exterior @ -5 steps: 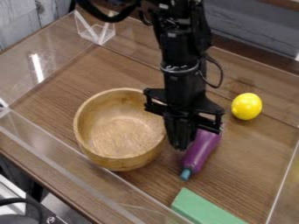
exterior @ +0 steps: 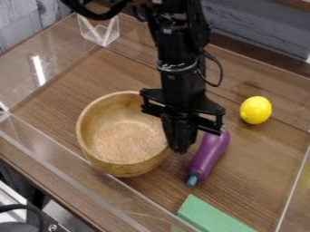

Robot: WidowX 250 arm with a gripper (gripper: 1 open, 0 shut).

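Observation:
The black arm hangs from the top centre, its gripper (exterior: 179, 136) low over the right rim of a wooden bowl (exterior: 115, 145). The fingers look close together, with nothing visible between them, though dark parts make this hard to see. Just right of the gripper lies a purple eggplant-like object (exterior: 208, 159) with a blue-green tip, on the wooden table.
A yellow lemon-like object (exterior: 256, 110) lies at the right. A green block (exterior: 215, 216) is at the front right. A clear container (exterior: 101, 27) stands at the back left. The left and back of the table (exterior: 72, 63) are mostly clear.
The arm and gripper have shifted very slightly to the left. The objects on the table look unmoved.

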